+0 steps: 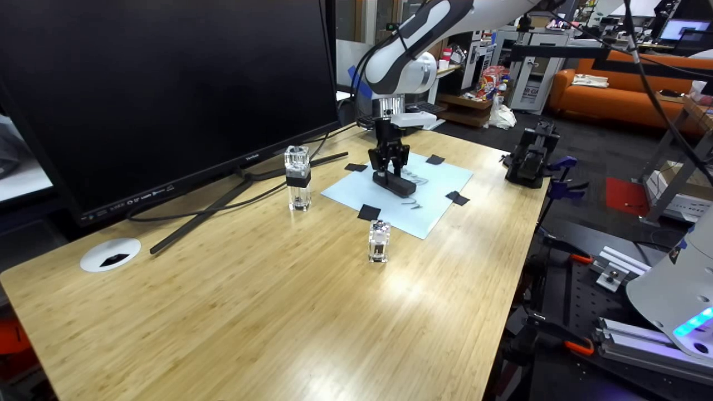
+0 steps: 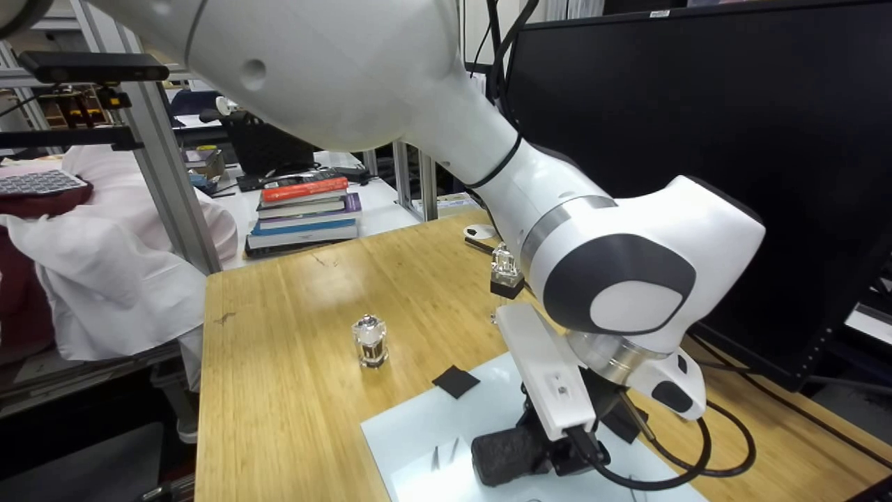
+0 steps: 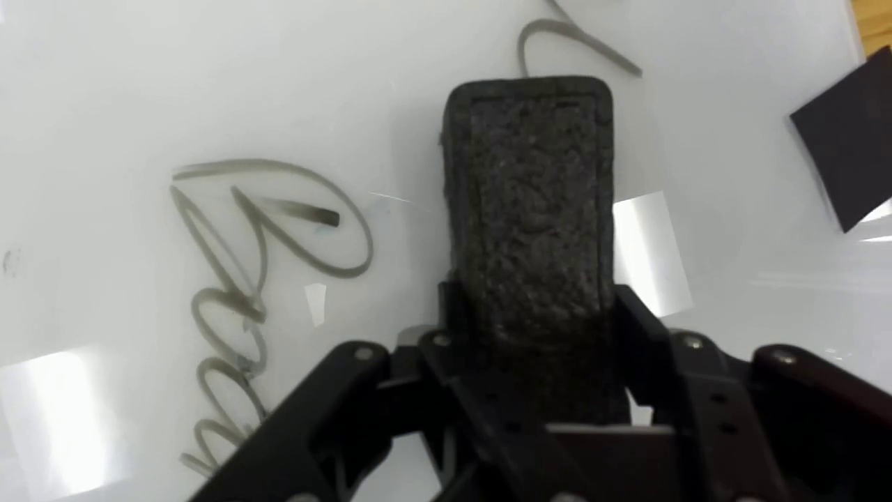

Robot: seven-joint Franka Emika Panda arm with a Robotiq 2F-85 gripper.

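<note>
A black, rough-faced block, apparently an eraser (image 3: 535, 209), is held between the fingers of my gripper, which is shut on it. In exterior view 1 the eraser (image 1: 394, 184) is low over the pale sheet (image 1: 428, 220) on the table; whether it touches cannot be told. Dark cursive marks (image 3: 219, 293) run down the sheet left of the eraser in the wrist view, and another stroke (image 3: 577, 33) shows beyond its far end. Exterior view 2 shows the eraser (image 2: 506, 456) partly behind the gripper's white side module (image 2: 548, 368).
Black tape patches (image 1: 369, 213) pin the sheet's edges. A short clear block (image 1: 379, 241) stands near the sheet, and a taller clear one with a black band (image 1: 298, 177) is to the left. A monitor (image 1: 167, 87) lines the back. The near table is clear.
</note>
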